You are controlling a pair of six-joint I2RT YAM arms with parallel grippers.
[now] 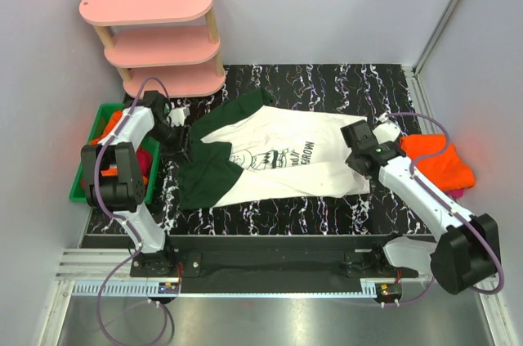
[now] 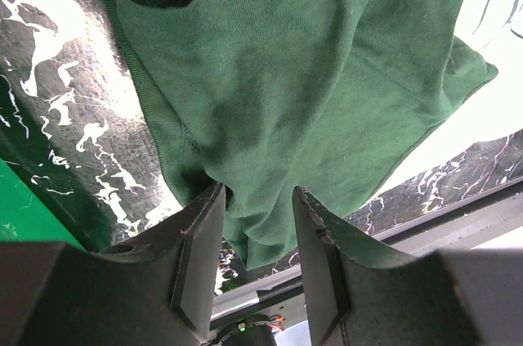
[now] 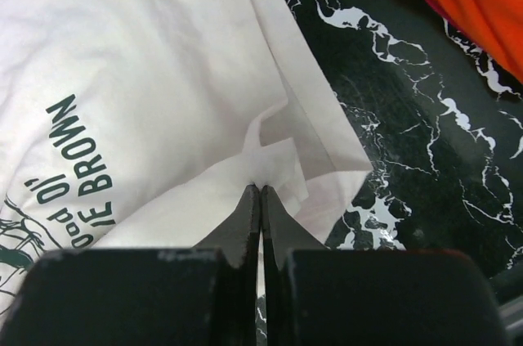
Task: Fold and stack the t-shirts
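Note:
A white t-shirt [image 1: 302,129] with dark green sleeves and a printed front lies spread on the black marbled table. In the left wrist view, its green sleeve [image 2: 270,92] is loosely wrinkled beneath my left gripper, whose fingers are parted with no cloth clearly held between them. At the shirt's lower right corner, my right gripper is shut, its tips against creased white fabric [image 3: 274,162]. Whether a thin fold is pinched there I cannot tell. Part of that corner is hidden by the right arm in the top view.
A green bin [image 1: 106,113] with orange cloth stands at the left, beside the left arm. Folded orange cloth [image 1: 437,168] lies at the right table edge. Behind, to the left, is a pink shelf [image 1: 147,4]. Bare table shows along the back right.

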